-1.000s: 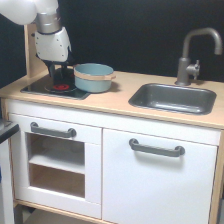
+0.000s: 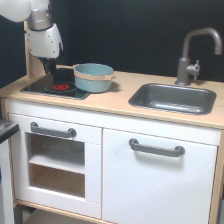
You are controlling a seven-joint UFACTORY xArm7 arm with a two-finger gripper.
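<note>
A blue-grey pot (image 2: 95, 79) with light wooden handles stands on the right part of the black stovetop (image 2: 42, 88), at its edge with the wooden counter. To its left, a red burner mark (image 2: 61, 87) shows uncovered. My gripper (image 2: 50, 68) hangs from the white arm (image 2: 43, 38) above the stovetop's left rear part, apart from the pot. Its fingers are small and dark against the black wall, so whether the gripper is open or shut is not clear. I see no object hanging from it.
A metal sink (image 2: 172, 97) with a grey faucet (image 2: 190, 58) lies to the right. Bare wooden counter (image 2: 122, 92) separates pot and sink. Below are a white oven door (image 2: 52, 130) with a dark handle and a closed cabinet door (image 2: 158, 180).
The arm and gripper have shifted left and slightly up, away from the pot's left side. The pot looks unmoved.
</note>
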